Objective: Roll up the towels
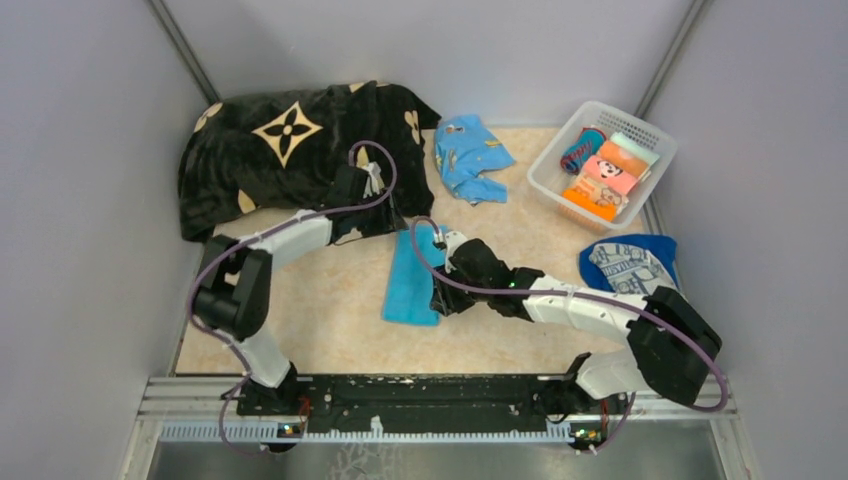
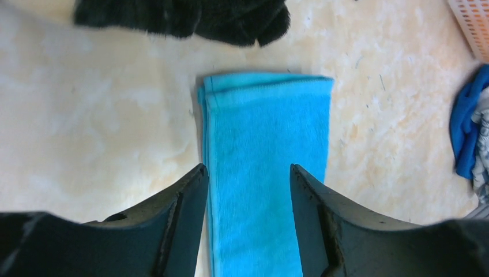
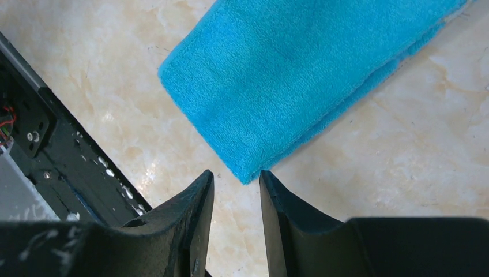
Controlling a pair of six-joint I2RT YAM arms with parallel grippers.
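Note:
A folded turquoise towel (image 1: 407, 285) lies flat in the middle of the table, its long sides running nearly front to back. At its far end hovers my left gripper (image 1: 398, 221), and in the left wrist view the open fingers (image 2: 190, 199) stand apart over the towel with nothing gripped. My right gripper (image 1: 440, 305) is at the near right part of the towel. The right wrist view has its fingers (image 3: 199, 202) spread beside a towel corner (image 3: 247, 171), nothing between them that I can make out as held.
A black patterned blanket (image 1: 300, 160) fills the back left. Beside it lies a light blue cloth (image 1: 470, 155). A white basket (image 1: 545, 178) with rolled and folded towels stands back right, and a blue and white cloth (image 1: 630, 265) lies at the right. The front left table is clear.

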